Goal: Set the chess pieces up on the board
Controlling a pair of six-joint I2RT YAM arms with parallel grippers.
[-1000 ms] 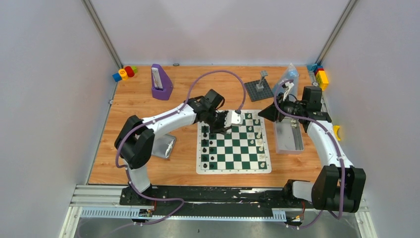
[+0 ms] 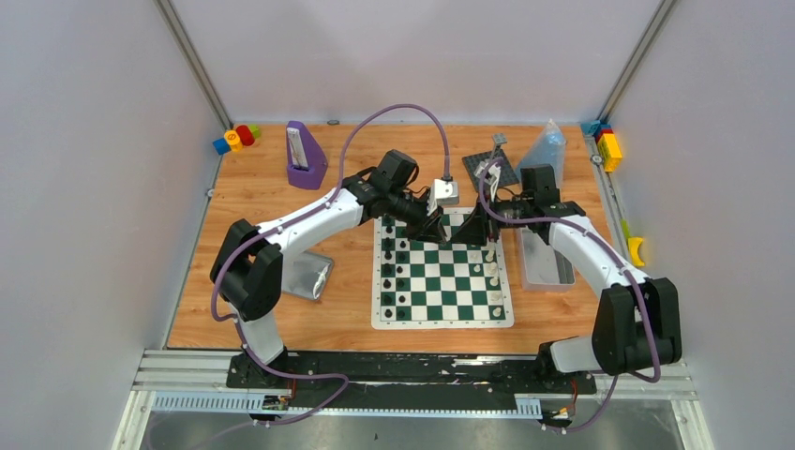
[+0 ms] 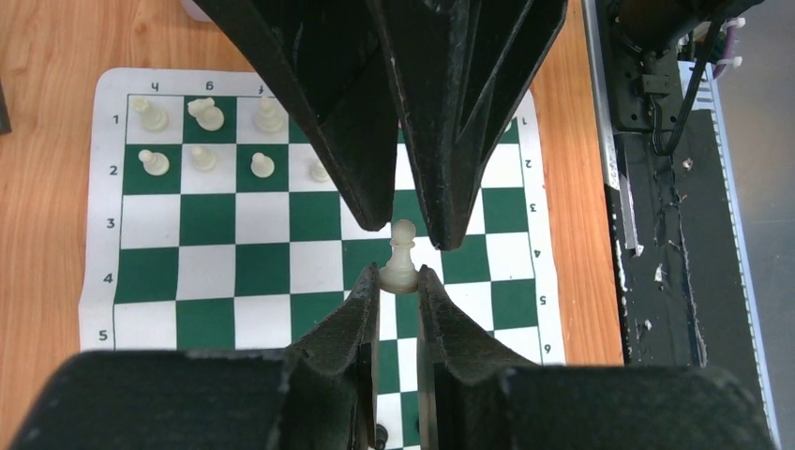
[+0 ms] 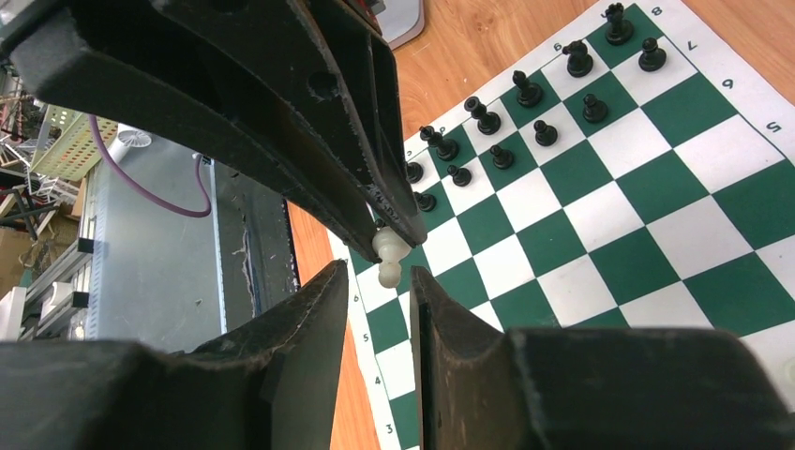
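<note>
A white pawn (image 3: 400, 267) is gripped by its base in my left gripper, held above the board. My right gripper is open, and its two fingertips stand on either side of the pawn's head, apart from it in the left wrist view. Below lies the green and white chessboard (image 2: 441, 325). Several white pieces, including a pawn (image 3: 262, 165) and a knight (image 3: 206, 114), stand along one side. Black pieces, among them a pawn (image 4: 546, 133) and a rook (image 4: 619, 23), line the opposite side. In the top view the grippers hide part of the board's far rows.
Right of the board is a clear bin (image 2: 546, 267); a dark studded plate (image 2: 478, 169) lies behind it. A metal tray (image 2: 307, 276) sits at left, a purple stand (image 2: 305, 159) at the back left. Standing pieces crowd both board sides; its middle is clear.
My right gripper has moved left from near the bin to the held pawn. The left gripper, still holding the pawn, has moved slightly right and turned, now facing the right gripper.
</note>
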